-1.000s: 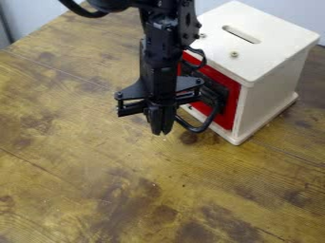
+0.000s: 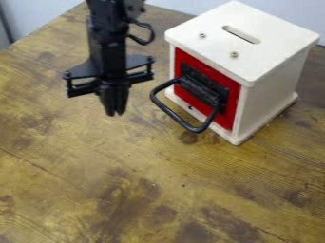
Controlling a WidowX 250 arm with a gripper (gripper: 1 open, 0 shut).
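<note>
My black gripper (image 2: 114,99) hangs at the upper left over the wooden table, shut, with nothing seen between its fingers. To its right stands a white wooden box (image 2: 267,81) with a slot in its top and a red front panel (image 2: 223,114). A black U-shaped handle (image 2: 180,120) sticks out from that panel, a short way right of the gripper and apart from it.
The wooden table (image 2: 89,180) is bare across the left and front. A pale wall lies behind the back edge at the top left.
My gripper has moved left and upward, away from the box's front and handle, which now show more fully. The box has not visibly moved.
</note>
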